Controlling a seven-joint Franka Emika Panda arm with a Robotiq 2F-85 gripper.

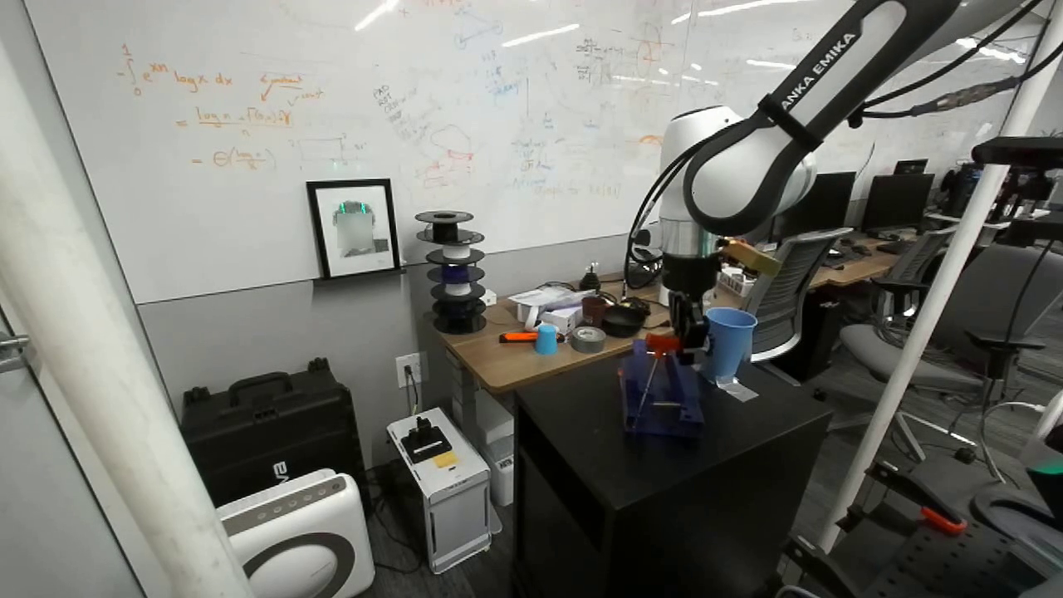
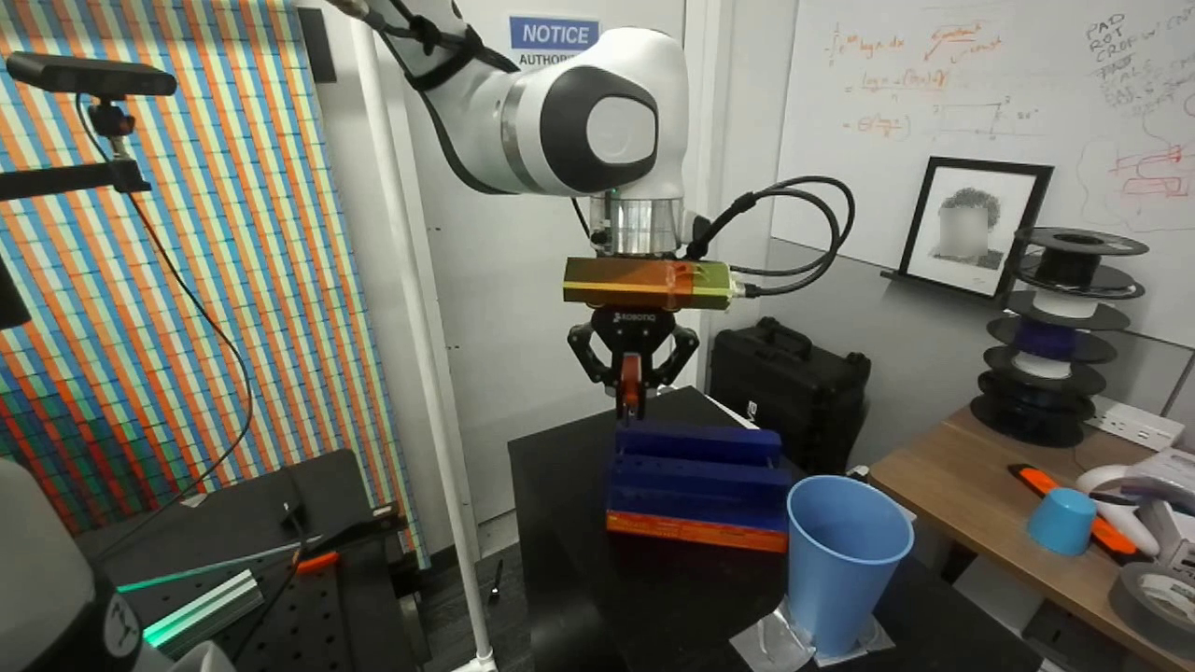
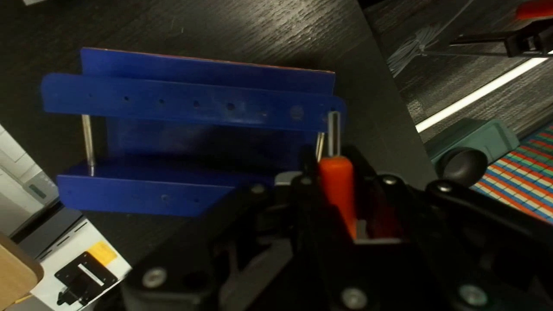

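An orange T-handled tool (image 1: pixel 660 344) with a metal shaft stands in a blue rack (image 1: pixel 685 399) on the black cabinet. Around its handle (image 3: pixel 338 181), in the wrist view, are the dark fingers of my gripper (image 2: pixel 630 394), one on either side. Whether both fingers press on the handle cannot be made out. The shaft (image 3: pixel 334 132) runs down at one end of the rack's perforated top bar (image 3: pixel 207 103). Part of the rack's lower bar is hidden behind the gripper in the wrist view.
Beside the rack a tall blue cup (image 2: pixel 842 560) is taped to the cabinet top (image 1: pixel 608 463). A wooden desk (image 1: pixel 508 367) with clutter adjoins the cabinet. Bare cabinet surface lies in front of the rack.
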